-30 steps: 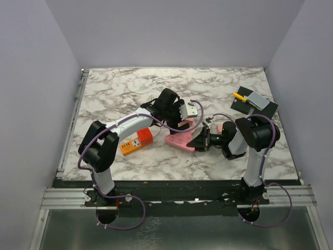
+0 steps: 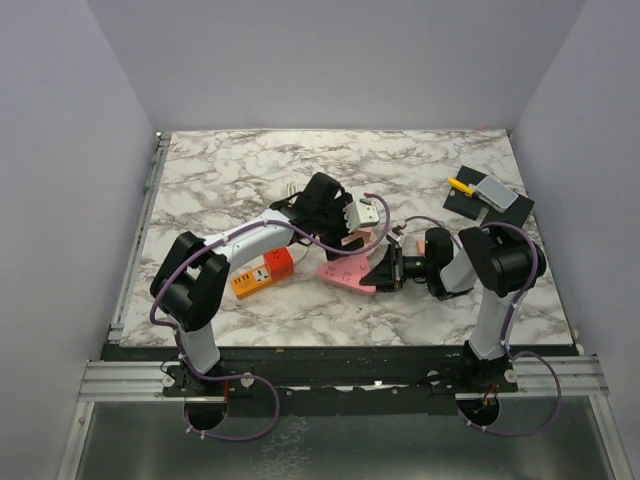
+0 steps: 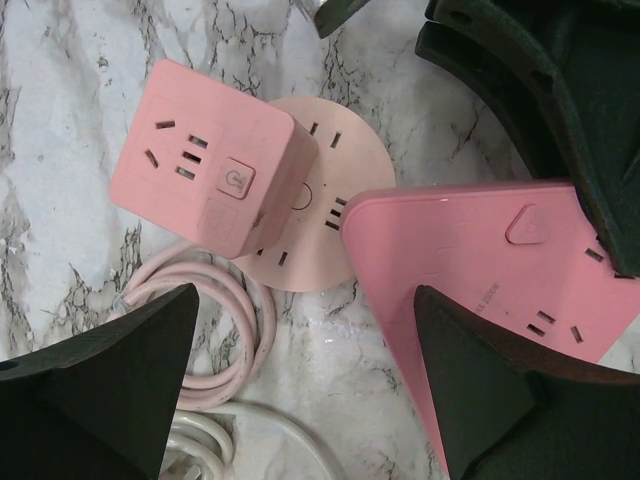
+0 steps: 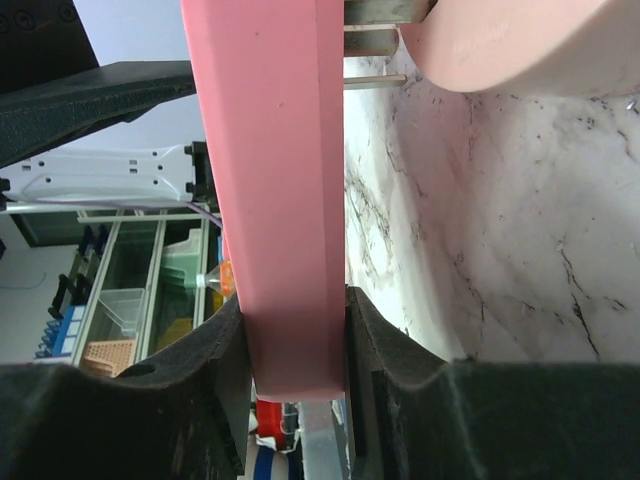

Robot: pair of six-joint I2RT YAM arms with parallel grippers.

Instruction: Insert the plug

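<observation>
A pink flat strip with sockets on its face is gripped at one end by my right gripper, whose dark fingers press on both its sides. Metal prongs show behind the strip in the right wrist view, pointing towards a pink round base. In the left wrist view that slotted round base is partly covered by a pink socket cube and by the strip. My left gripper stands open above them, its fingers well apart with nothing between them. How deep the prongs sit is hidden.
Coiled pink cable and a paler cable lie by the base. To the left in the top view are an orange-red cube and a tan strip. A black mat lies at the right; the back of the table is clear.
The right forearm has swung slightly to the right. The strip has shifted a few pixels rightwards, still in the right gripper. My left arm looks nearly still.
</observation>
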